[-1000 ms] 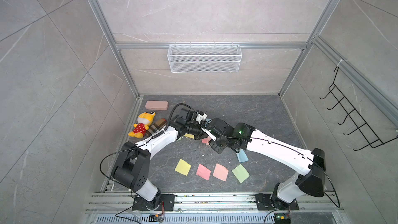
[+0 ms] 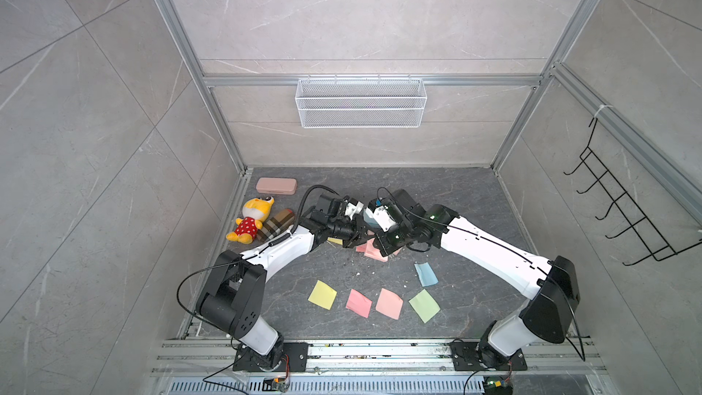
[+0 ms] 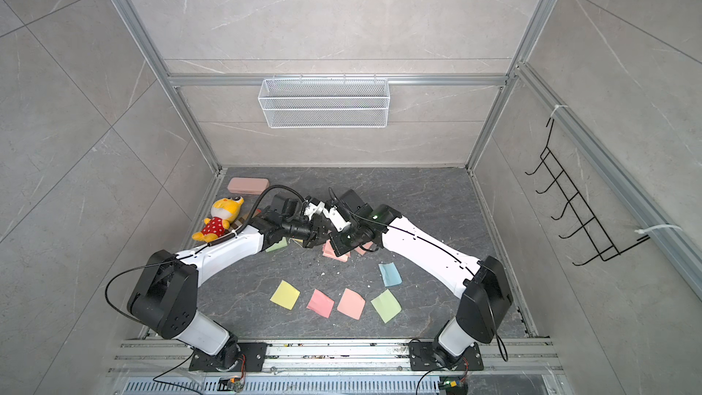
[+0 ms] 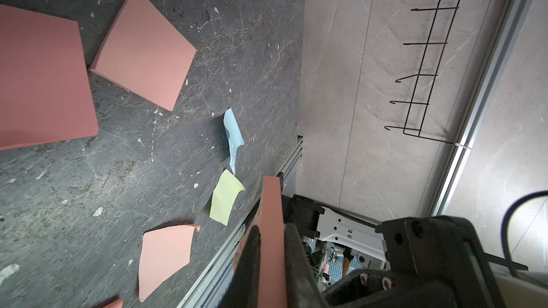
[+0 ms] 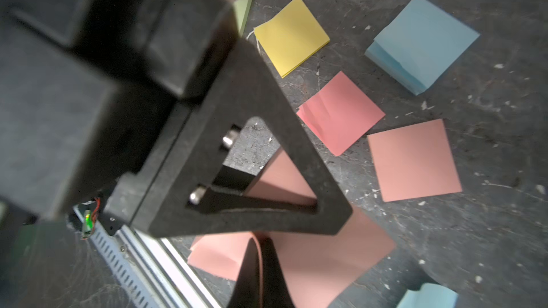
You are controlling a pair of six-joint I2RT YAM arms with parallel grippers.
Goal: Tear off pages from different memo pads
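Note:
My left gripper is shut on a pink memo pad (image 4: 271,199), seen edge-on in the left wrist view. My right gripper's tip meets the pink paper at the bottom of the right wrist view, where loose pink sheet (image 5: 336,262) shows behind dark fingers; whether they pinch it is unclear. Both grippers are close together over the middle. On the table lie further pads: pink (image 5: 412,159), red-pink (image 5: 339,111), yellow (image 5: 291,34), blue (image 5: 421,42). Loose sheets along the front are yellow (image 2: 321,294), pink (image 2: 389,303), green (image 2: 425,305) and blue (image 2: 426,273).
A yellow plush toy (image 2: 248,221), a brown plaid item (image 2: 276,223) and a pink case (image 2: 276,185) occupy the left side. A white wire basket (image 2: 360,102) hangs on the back wall, black hooks (image 2: 629,219) on the right. The back-right table is clear.
My right arm's wrist has turned and shifted slightly up and right, exposing pink paper below the grippers in the top left view. The left arm is essentially unchanged.

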